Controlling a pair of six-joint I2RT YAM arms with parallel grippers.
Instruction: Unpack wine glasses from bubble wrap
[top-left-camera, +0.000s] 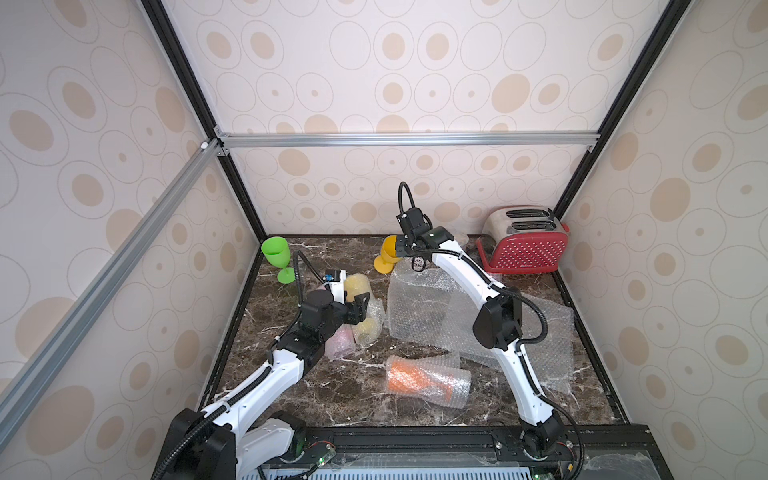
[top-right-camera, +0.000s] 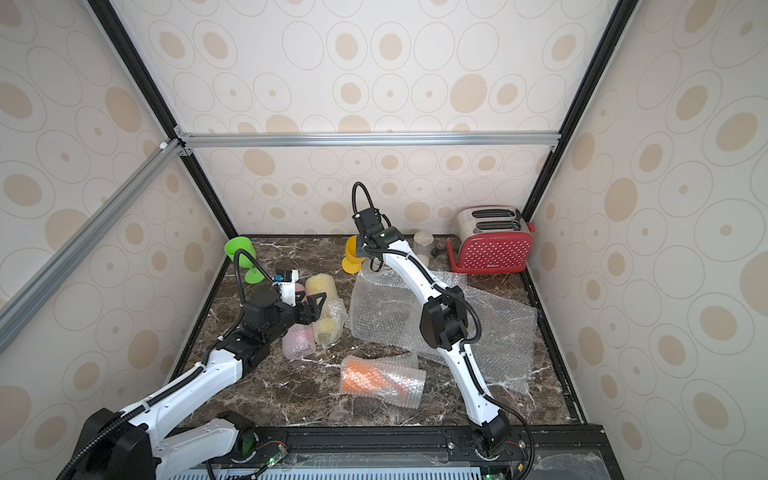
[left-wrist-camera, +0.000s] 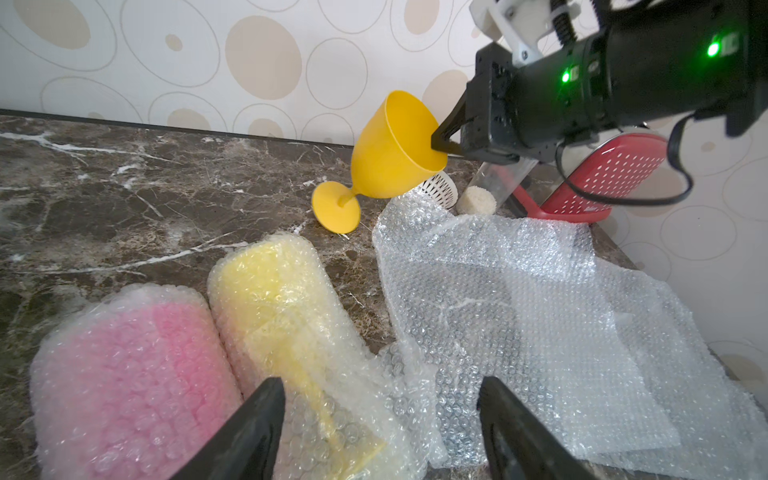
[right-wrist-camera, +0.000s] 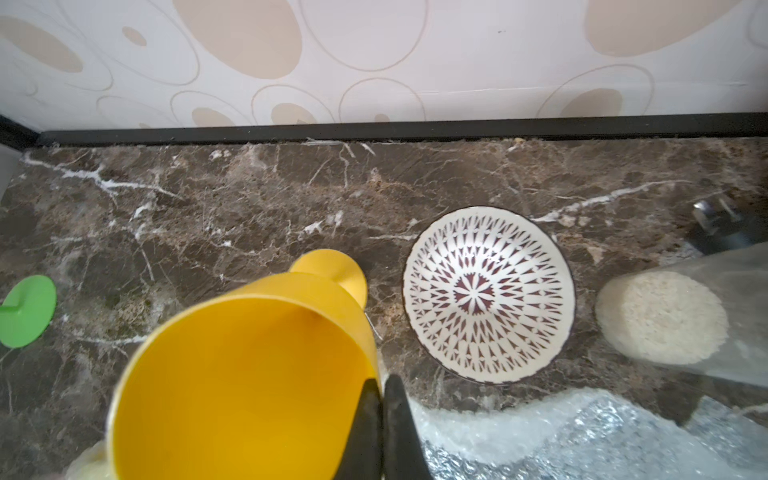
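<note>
My right gripper is shut at the rim of the yellow glass (right-wrist-camera: 240, 376), which is tilted near the back middle with its round foot low. My left gripper is open above a pink wrapped bundle (left-wrist-camera: 136, 376) and a yellow glass in bubble wrap (left-wrist-camera: 280, 320). An orange glass in bubble wrap (top-left-camera: 424, 380) lies at the front middle. An unwrapped green glass (top-left-camera: 276, 252) stands at the back left. Loose bubble wrap sheets (left-wrist-camera: 520, 336) lie on the right half.
A patterned white dish (right-wrist-camera: 488, 292), a clear container with white contents (right-wrist-camera: 660, 316) and a red toaster (top-left-camera: 524, 248) are along the back right. The marble table has free room between the green and yellow glasses (right-wrist-camera: 200, 200).
</note>
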